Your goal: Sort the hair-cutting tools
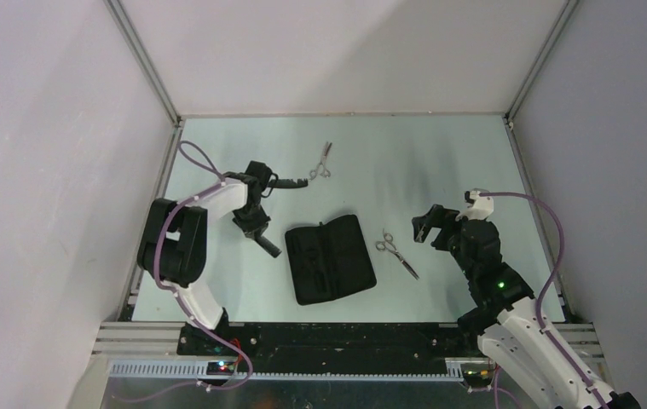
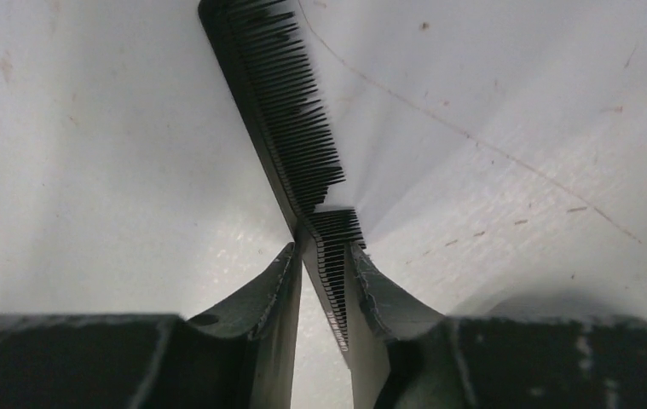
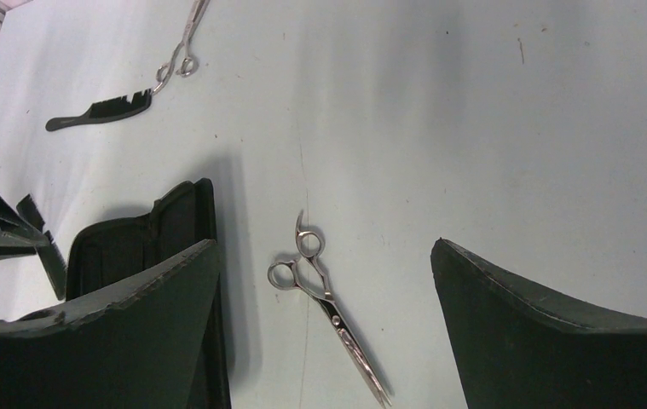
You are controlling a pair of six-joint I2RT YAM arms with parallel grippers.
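Note:
A straight black comb [image 1: 268, 246] [image 2: 264, 102] lies under my left gripper [image 1: 253, 226], whose part-open fingers straddle its narrow-toothed section; whether they grip it I cannot tell. A black handled comb [image 1: 290, 183] [image 3: 106, 111] lies farther back. Thinning scissors [image 1: 322, 162] [image 3: 185, 47] lie at the back, another pair of scissors [image 1: 396, 256] [image 3: 337, 324] right of the open black case [image 1: 349, 256] [image 3: 209, 221]. My right gripper [image 1: 429, 223] hangs open over the right side, nothing between its fingers.
The table [image 1: 439, 145] is clear at the back right and front left. Walls and rails border it at back and sides.

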